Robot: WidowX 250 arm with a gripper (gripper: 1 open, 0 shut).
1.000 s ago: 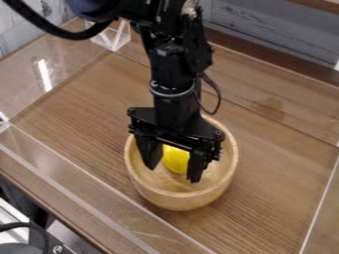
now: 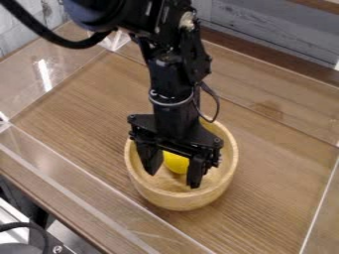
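A light wooden bowl (image 2: 185, 198) sits on the table, with a yellow object (image 2: 176, 161) inside it. My black gripper (image 2: 172, 169) reaches down into the bowl from above, its two fingers on either side of the yellow object and apart. Whether they touch it I cannot tell, as the gripper's body hides part of it.
The wooden table (image 2: 272, 149) is clear to the right and left of the bowl. A pale wall runs along the back, and black cables loop at the top left and bottom left.
The gripper has shifted very slightly over the bowl; the bowl and yellow object look almost unchanged.
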